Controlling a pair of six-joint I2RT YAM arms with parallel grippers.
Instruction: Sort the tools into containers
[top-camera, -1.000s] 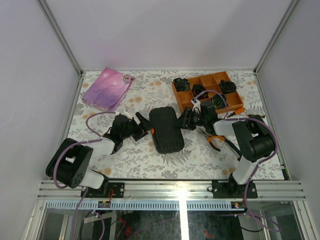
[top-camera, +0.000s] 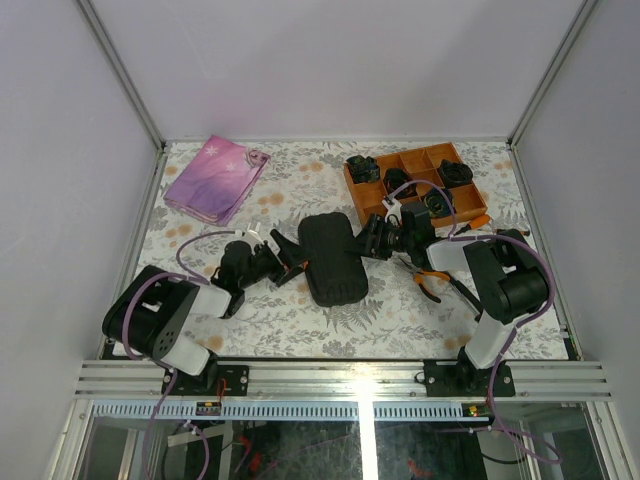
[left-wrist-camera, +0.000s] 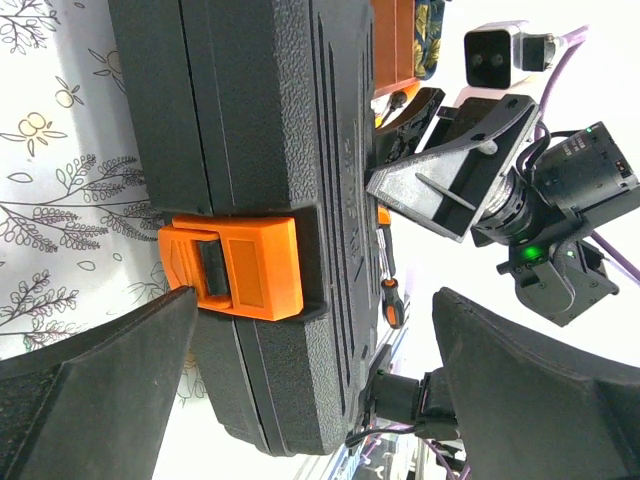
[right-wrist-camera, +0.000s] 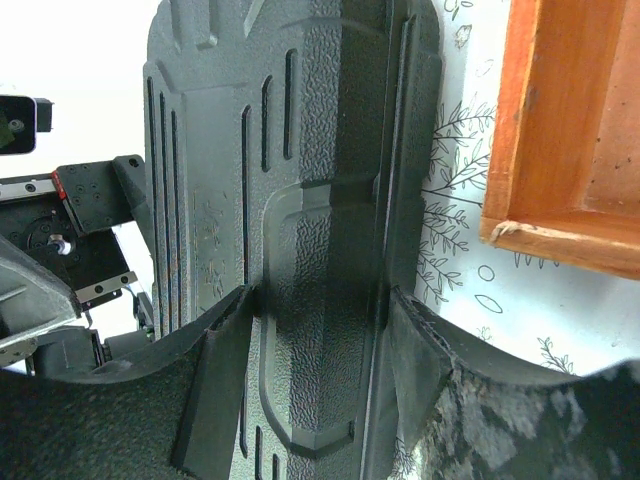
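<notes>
In the middle of the table lies a black tool case (top-camera: 333, 260), closed in all views. Its orange latch (left-wrist-camera: 235, 268) faces my left gripper, whose fingers stand wide open on either side of it with nothing held. From the right, my right gripper has one finger on each side of the case's long edge (right-wrist-camera: 312, 330); how firmly they press is unclear. An orange wooden divided box (top-camera: 386, 212) stands at the back right, with dark bundles in several compartments. Orange-handled pliers (top-camera: 432, 284) lie under the right arm.
A folded purple cloth (top-camera: 217, 180) is at the back left. More tools, one with an orange handle (top-camera: 480, 221), lie partly hidden near the right arm. Front left of the table is free apart from the left arm.
My left arm has shifted slightly toward the case, its gripper a little nearer the front. The case and the right arm look unmoved.
</notes>
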